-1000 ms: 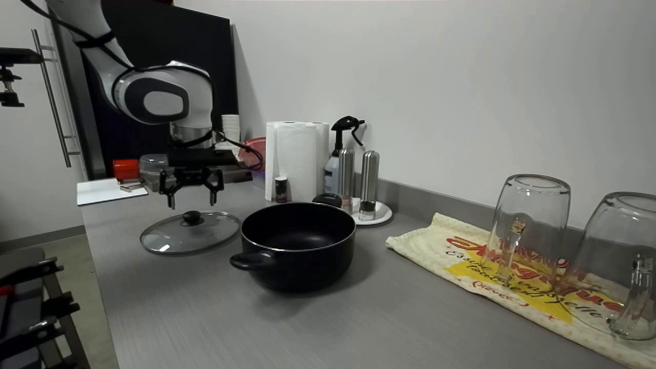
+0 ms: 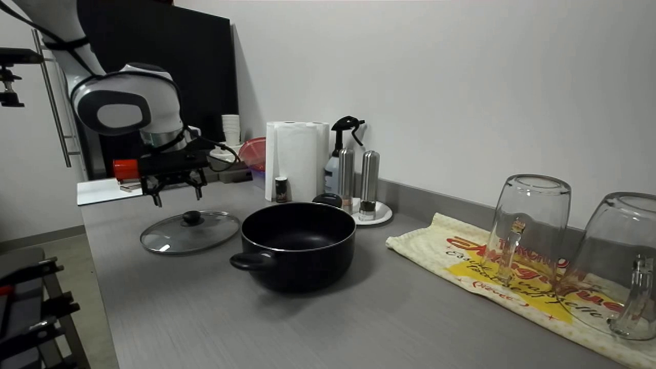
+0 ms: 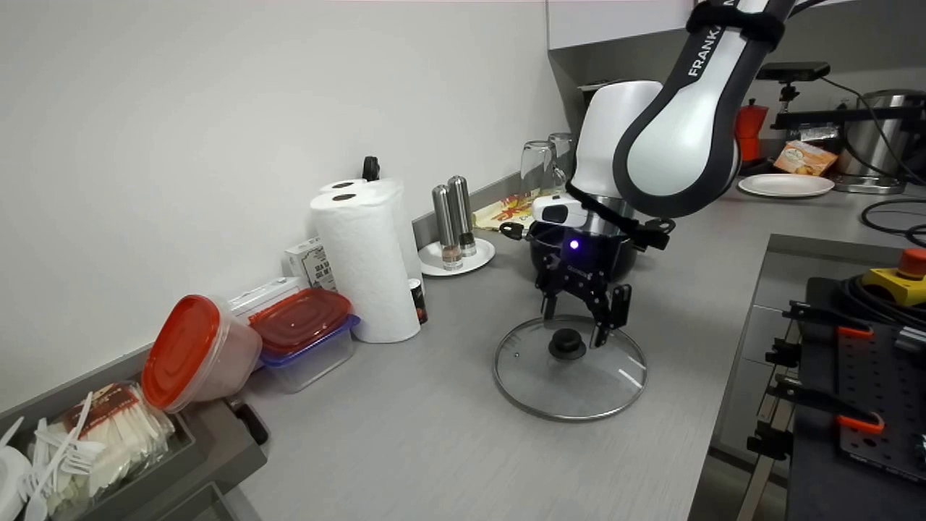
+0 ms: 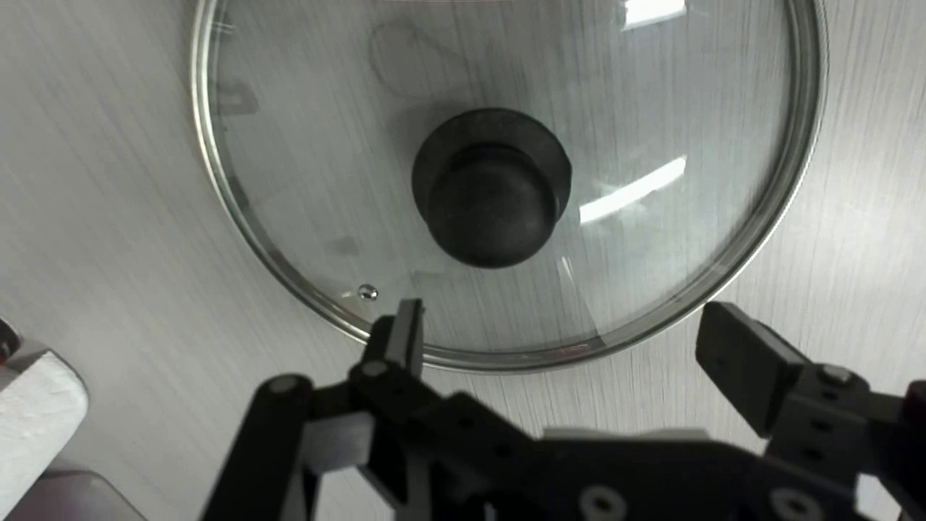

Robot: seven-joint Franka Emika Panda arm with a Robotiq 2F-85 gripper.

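Observation:
A round glass lid [image 2: 212, 234] with a metal rim and a black knob [image 4: 492, 204] lies flat on the grey counter. My gripper [image 2: 178, 200] hangs above the lid, its fingers wide apart and nothing between them. In the wrist view, the knob lies ahead of the fingertips, a little left of the middle of the gap, clear of both fingers [image 4: 748, 369]. Beside the lid stands an open black pot [image 2: 298, 270] with two handles, empty as far as its inside shows; in exterior view 2 my arm partly hides it.
Paper towel rolls [image 3: 369, 260], two steel mills on a white plate [image 2: 382, 215] and plastic food boxes [image 3: 312, 347] line the wall. Two upturned glass mugs [image 2: 530, 215] rest on a yellow-printed cloth [image 2: 424, 243]. The counter in front of the pot is clear.
In exterior view 1 my gripper has moved to the left and looks turned somewhat. It was open before too. Lid and pot have stayed in place.

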